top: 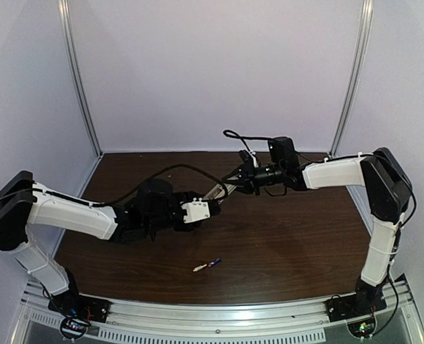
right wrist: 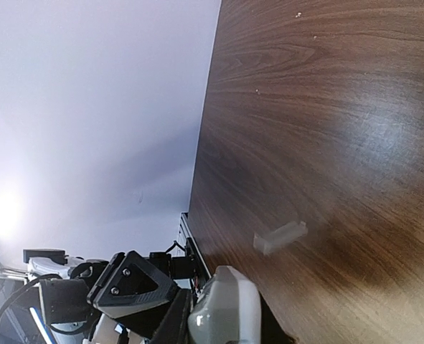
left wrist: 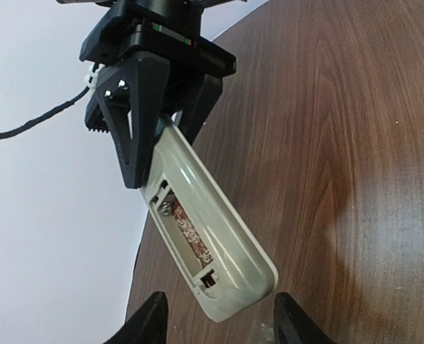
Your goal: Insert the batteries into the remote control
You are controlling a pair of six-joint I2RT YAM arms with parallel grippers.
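Note:
The pale remote control point(left wrist: 208, 215) is raised over the table, its open battery compartment facing the left wrist camera. My right gripper is shut on one end of it; in the right wrist view the remote point(right wrist: 226, 308) fills the bottom. My left gripper is open just short of the remote's other end, its two fingertips either side at the bottom of the left wrist view; in the top view it point(top: 212, 204) is partly hidden by its cable. Two small batteries point(top: 207, 264) lie on the table near the front.
The dark wooden table point(top: 290, 244) is mostly clear, with walls at back and sides and a metal rail point(top: 219, 313) along the front. A small translucent piece point(right wrist: 280, 236) lies on the table in the right wrist view.

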